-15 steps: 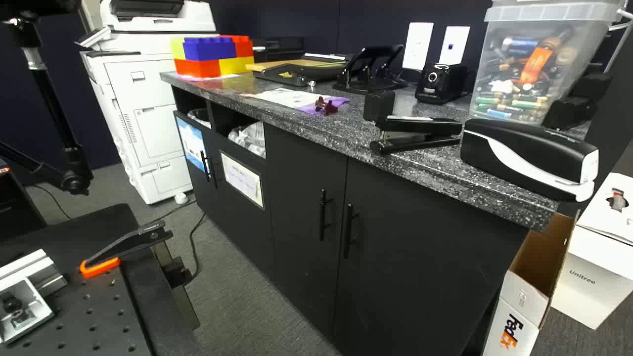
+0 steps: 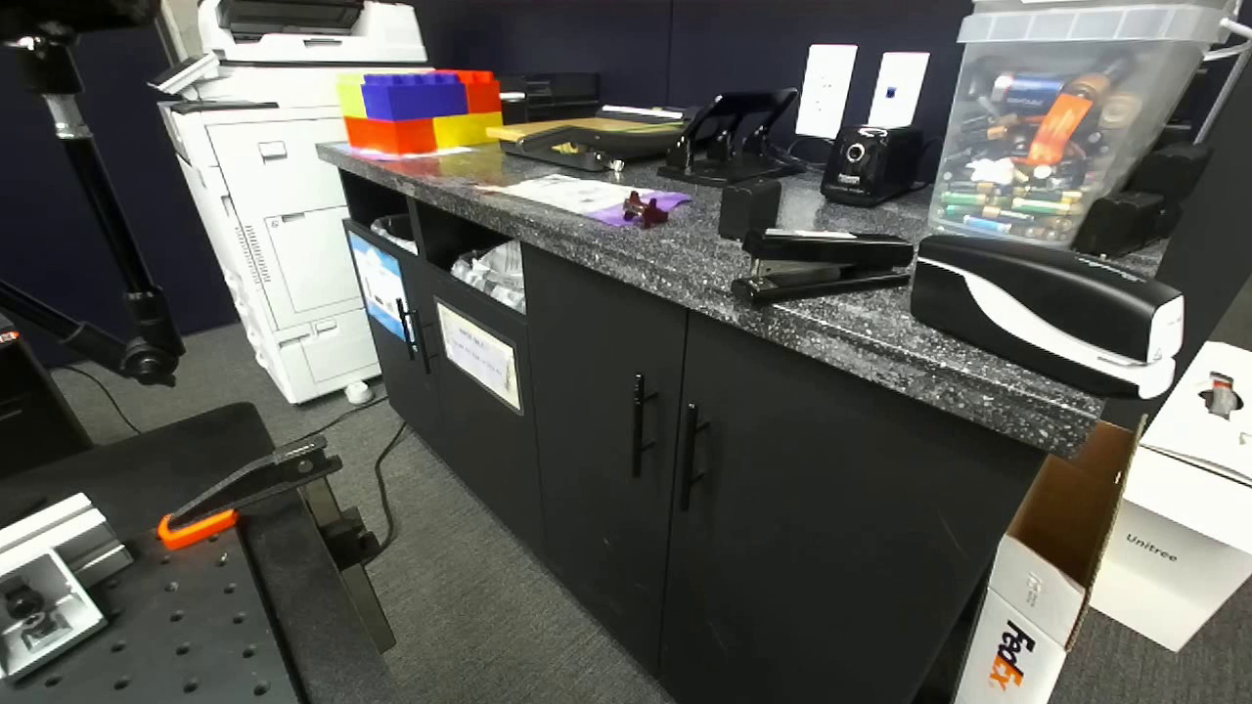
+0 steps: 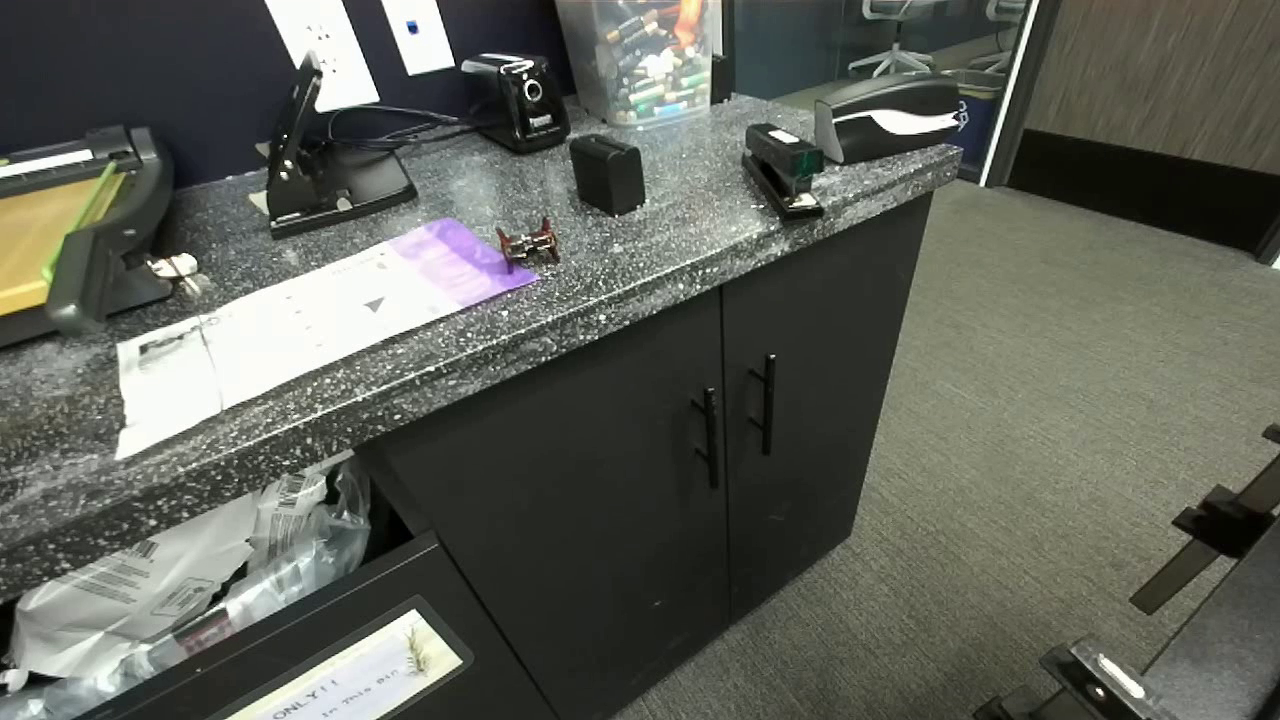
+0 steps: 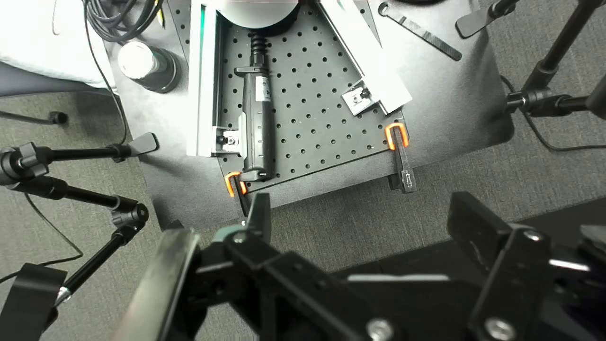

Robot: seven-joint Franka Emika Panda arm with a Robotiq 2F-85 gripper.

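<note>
Only the wrist view shows my gripper; its fingers stand wide open with nothing between them, over the carpet and the dark cabinet front. On the speckled countertop (image 2: 563,241) are a black stapler (image 2: 827,260), a black electric stapler with a white stripe (image 2: 1045,305) and a dark block (image 3: 608,174). A reddish-brown clip (image 3: 528,244) stands on the purple end of a printed sheet (image 3: 312,318). Behind them are a hole punch (image 3: 336,180) and an electric pencil sharpener (image 3: 516,102). No gripper shows near these objects in either exterior view.
A clear battery bin (image 2: 1045,141), toy bricks (image 2: 405,111) and a paper trimmer (image 3: 54,228) take up other parts of the counter. The perforated worktable (image 4: 318,96) has orange-tipped clamps (image 4: 396,136) at its edge. Black stand arms (image 4: 91,153) rise beside it.
</note>
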